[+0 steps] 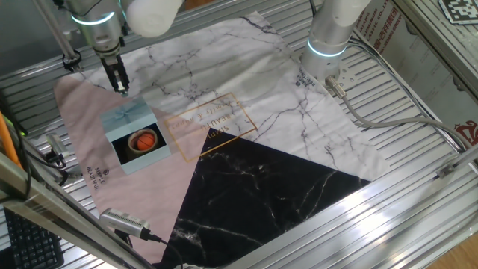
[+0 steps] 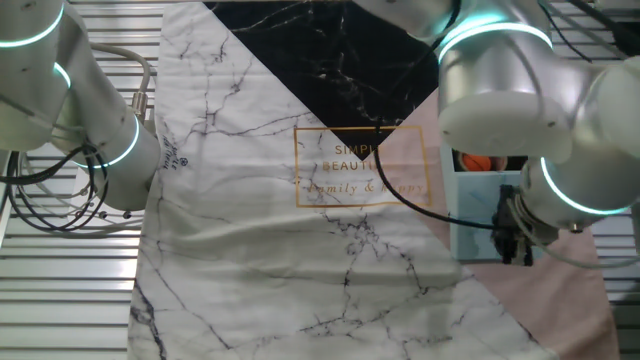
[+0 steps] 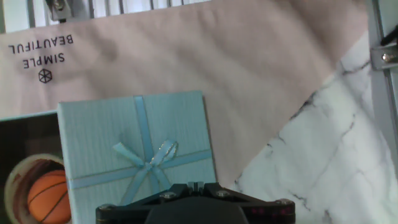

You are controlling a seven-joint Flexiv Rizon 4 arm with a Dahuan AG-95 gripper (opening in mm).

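A light-blue gift box (image 1: 146, 161) stands on the pink part of the cloth, its interior dark. Inside sits a round tan holder with an orange basketball-patterned ball (image 1: 146, 140). The blue lid (image 1: 127, 114) bears a ribbon bow (image 3: 149, 164) and rests at the box's far side, leaving the ball's side uncovered. My gripper (image 1: 123, 92) hangs just beyond the lid's far edge. In the wrist view the black fingertips (image 3: 196, 186) meet near the lid's lower right, with nothing visible between them. Whether they touch the lid cannot be told.
My arm's base (image 1: 325, 56) stands at the far right. A silver device with a cable (image 1: 125, 223) is near the front left. The black marble part (image 1: 254, 198) and white part (image 1: 299, 127) of the cloth are clear.
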